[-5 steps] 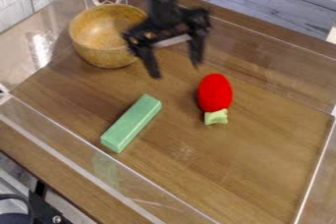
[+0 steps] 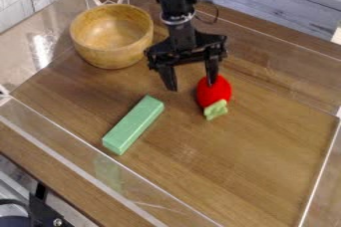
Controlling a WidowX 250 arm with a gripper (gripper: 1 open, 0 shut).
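Observation:
My gripper (image 2: 186, 68) hangs at the centre, its black fingers apart, just behind and left of a red rounded object (image 2: 213, 91) with a pale green piece (image 2: 216, 110) at its front. Nothing is between the fingers. A green bar (image 2: 134, 125) lies lower left. A tan bowl (image 2: 111, 44) stands upper left.
The wooden table (image 2: 226, 171) is clear at the front and right. Its edges show at left and right.
The gripper has moved down from the back toward the middle, closer to the red object. The red object and the pale piece look slightly shifted.

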